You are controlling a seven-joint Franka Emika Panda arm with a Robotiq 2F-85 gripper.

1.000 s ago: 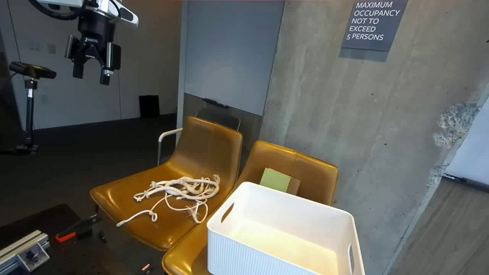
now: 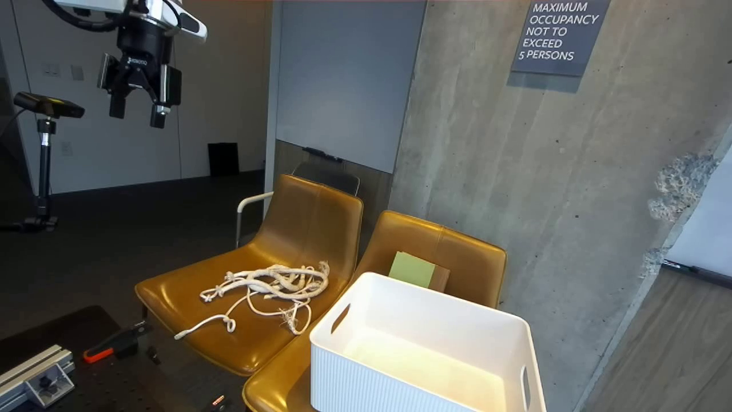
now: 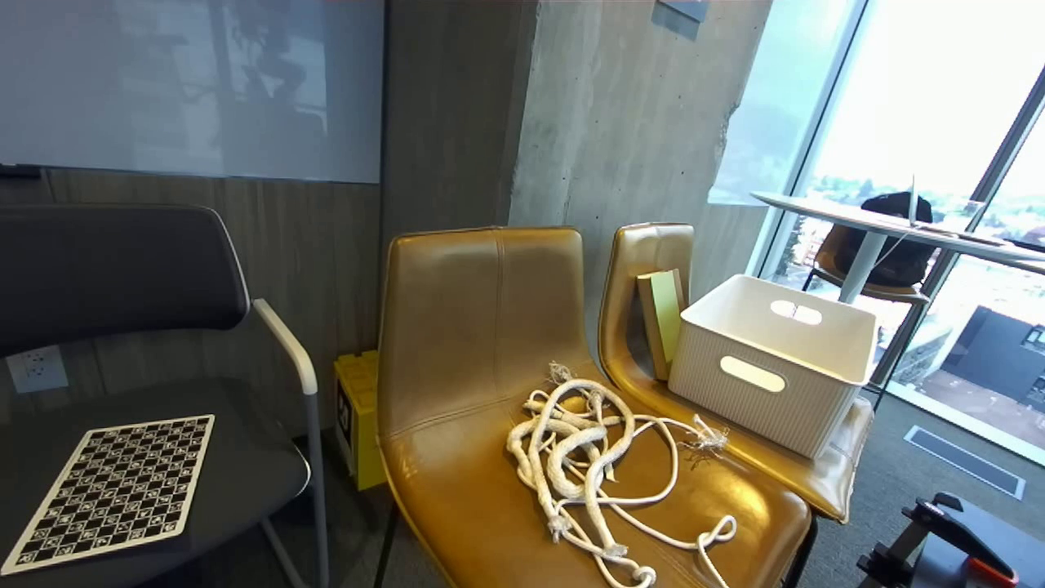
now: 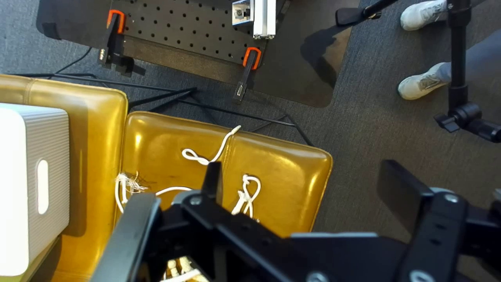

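Note:
High above the chairs, my gripper [image 2: 138, 118] stands open, its two fingers wide apart with only air between them. A loose tangle of white rope [image 2: 278, 282] lies on the tan seat of the left chair [image 2: 192, 278], well below the gripper. Its frayed end and one curled tail show in exterior view 2, where the rope [image 3: 573, 441] spreads over the seat. On the neighbouring chair rests a white ribbed bin [image 2: 412, 384], empty as far as its inside shows. In the wrist view the gripper's dark body covers much of the rope [image 4: 249, 190].
A green box or book [image 3: 662, 318] leans between the second chair's back and the bin. A black perforated table [image 4: 183, 28] with orange-tipped clamps stands before the chairs. A black camera stand [image 2: 44, 165] rises beside the arm. Someone's shoes [image 4: 422, 82] show on the floor.

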